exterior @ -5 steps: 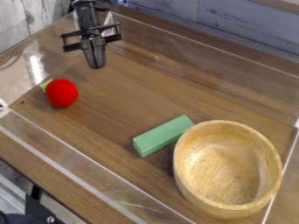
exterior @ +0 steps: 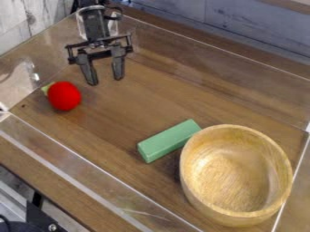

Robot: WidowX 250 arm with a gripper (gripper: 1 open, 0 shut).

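Note:
My gripper (exterior: pixel 104 69) hangs over the upper left of the wooden table, its two fingers parted with nothing seen between them. Below and left of it rests a red ball-like object (exterior: pixel 64 97) with a small pale green part on its upper left.
A green block (exterior: pixel 169 140) lies at the lower middle, beside a large pale wooden bowl (exterior: pixel 237 199) at the lower right. The centre and back right of the tabletop (exterior: pixel 182 82) are clear. A wall and raised edges border the table.
My gripper has come down and forward toward the red object, and its fingers have spread apart. The objects on the table stay where they were.

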